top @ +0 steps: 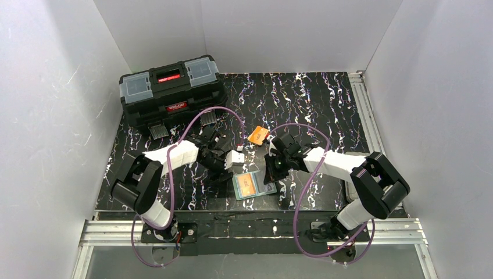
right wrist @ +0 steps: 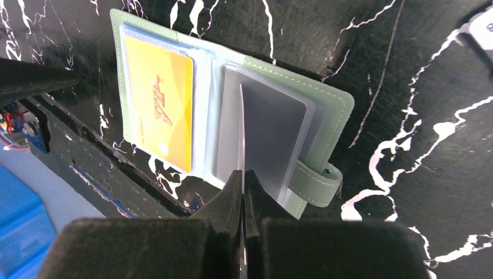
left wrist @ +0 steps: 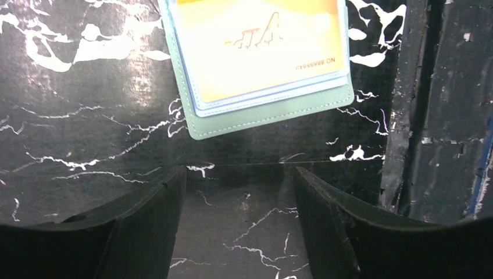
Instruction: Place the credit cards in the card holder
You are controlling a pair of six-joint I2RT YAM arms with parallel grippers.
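Observation:
The open card holder (top: 239, 192) lies flat near the table's front edge. An orange card (right wrist: 165, 102) fills its left pocket; the right clear pocket (right wrist: 270, 122) looks grey and shows no orange card. My right gripper is shut on a thin card (right wrist: 242, 128), seen edge-on as a pale line over the right pocket. Whether its lower edge touches the pocket cannot be told. At the holder's left edge, my left gripper stands open, with only bare table between its fingers. Another orange card (top: 258, 135) lies behind the holder.
A large black toolbox (top: 171, 93) occupies the back left. The holder's strap (right wrist: 317, 183) sticks out at its right side. A grey box (top: 352, 189) is partly hidden behind the right arm. Free table lies at the back right.

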